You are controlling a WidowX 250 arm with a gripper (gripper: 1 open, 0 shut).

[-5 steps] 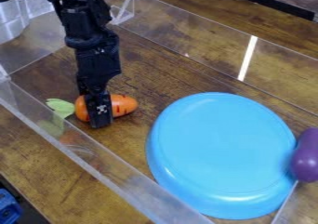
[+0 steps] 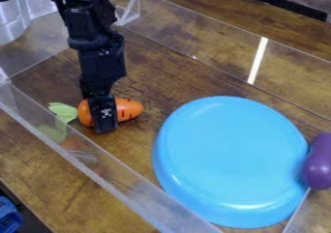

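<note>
The black gripper (image 2: 101,111) reaches down from the top left onto an orange toy carrot (image 2: 126,109) with pale green leaves (image 2: 61,112), lying on the wooden floor at the left. Its fingers are on or around the carrot's body; whether they are closed on it I cannot tell.
A large blue plate (image 2: 226,161) fills the lower right, with a purple object (image 2: 318,162) at the right edge beside it. Clear plastic walls border the area on the left and back. The wood above the plate is clear.
</note>
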